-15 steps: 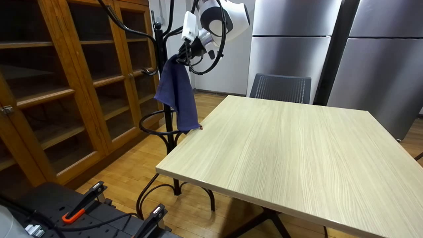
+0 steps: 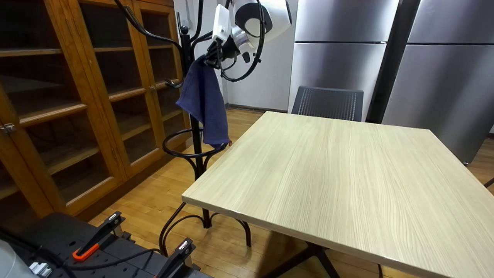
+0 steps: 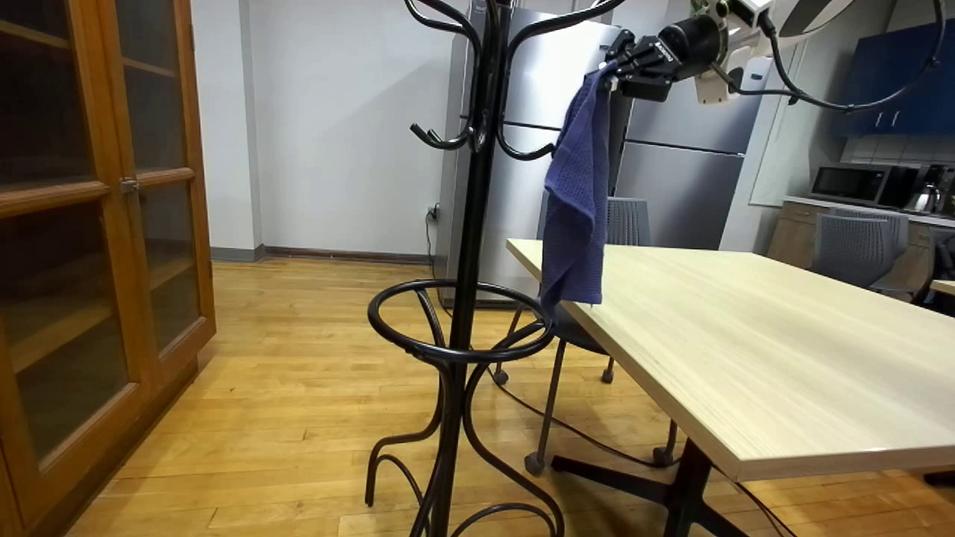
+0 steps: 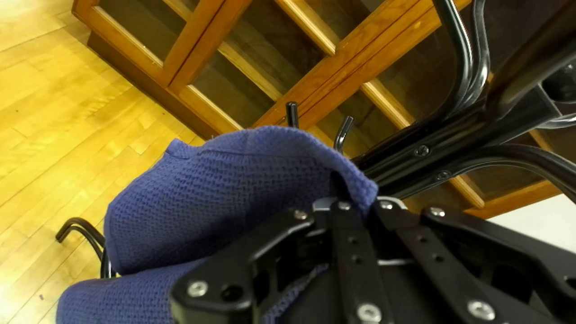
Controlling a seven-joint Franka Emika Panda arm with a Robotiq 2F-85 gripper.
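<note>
A blue cloth (image 2: pixel 206 102) hangs down from my gripper (image 2: pixel 214 55), which is shut on its upper corner. In the wrist view the cloth (image 4: pixel 232 189) runs up between the fingertips and drapes off to the left. The black coat rack (image 3: pixel 474 224) stands right beside it; in exterior view 2 the gripper (image 3: pixel 615 70) is to the right of the pole, with the cloth close to a lower hook (image 3: pixel 528 152). Whether cloth and hook touch I cannot tell. The cloth's lower end hangs near the table's edge.
A light wooden table (image 2: pixel 342 176) with a bare top stands to the right of the rack. Behind the rack is a wooden glass-door cabinet (image 2: pixel 106 92). A dark chair (image 2: pixel 329 102) is at the table's far side. The rack's upper arms (image 3: pixel 564 22) curve out near the gripper.
My gripper has risen slightly and shifted a little to the left, toward the rack. The cloth came with it, its lower end now higher.
</note>
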